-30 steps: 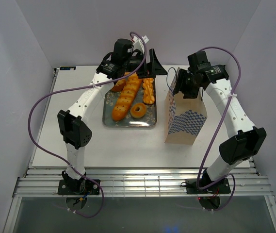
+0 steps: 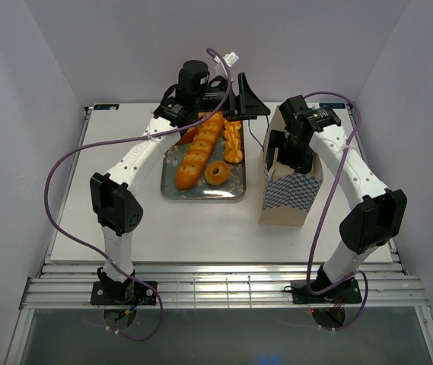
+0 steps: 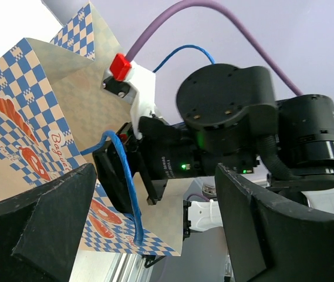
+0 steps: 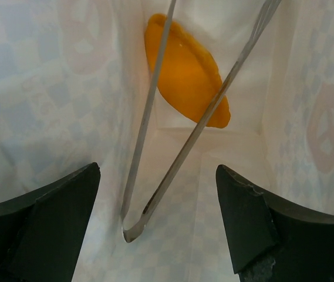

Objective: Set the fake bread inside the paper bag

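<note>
The paper bag stands right of the tray, its mouth up. At that mouth my right gripper reaches in; the right wrist view looks down inside, where an orange bread piece lies at the bottom. The right fingers are spread, with no bread between them. A bag handle crosses that view. Left of the bag, my left gripper is open and empty above the tray's far right. More breads lie in the tray: a long loaf, a ring bread and a braided one.
The metal tray sits left of the bag with a gap between them. A blue handle stands up from the bag's side near my left gripper. The table front is clear.
My right gripper has come toward the front and down into the bag's mouth. The bag handle near my left gripper has tilted left. The left gripper has risen a little and the tray's breads stay put.
</note>
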